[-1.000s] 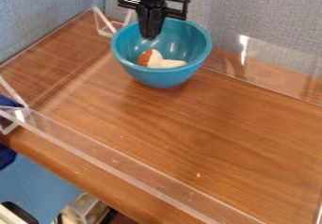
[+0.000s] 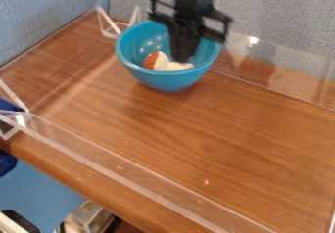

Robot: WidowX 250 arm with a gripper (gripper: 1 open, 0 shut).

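A teal plastic bowl [image 2: 143, 69] sits at the back of the wooden table, holding a small object [image 2: 164, 63] in orange and cream. My black gripper [image 2: 183, 47] hangs down into the upper part of the bowl, motion-blurred, just above that object. Its fingers look close together; whether anything is between them is hidden by the blur.
The wooden table [image 2: 210, 159] is clear in front and to the right. Clear edging runs round it, with white brackets at the back left and left side. Grey panels stand behind. A dark blue item [image 2: 7, 110] is at the left edge.
My gripper has moved down and to the right into the bowl, from above its back rim. The bowl has stayed in about the same place.
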